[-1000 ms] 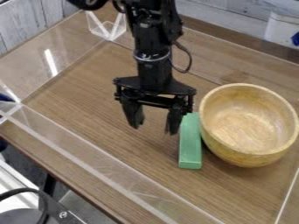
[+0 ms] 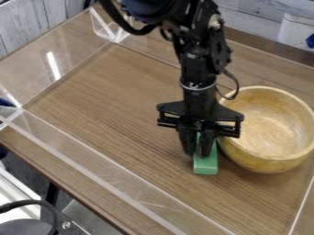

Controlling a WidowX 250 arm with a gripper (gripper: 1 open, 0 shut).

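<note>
The black gripper (image 2: 199,138) is down at the upper part of a green block (image 2: 205,162), which lies on the wooden table just left of a wooden bowl (image 2: 267,128). The gripper's fingertips overlap the block in this view; whether they hold it cannot be told.
The large bowl takes up the right side of the table. The table's left half is clear. A black cable and a round grey object lie beyond the table's edge at the lower left.
The gripper has moved right and down from bare table onto the green block, now largely covering the block's upper part.
</note>
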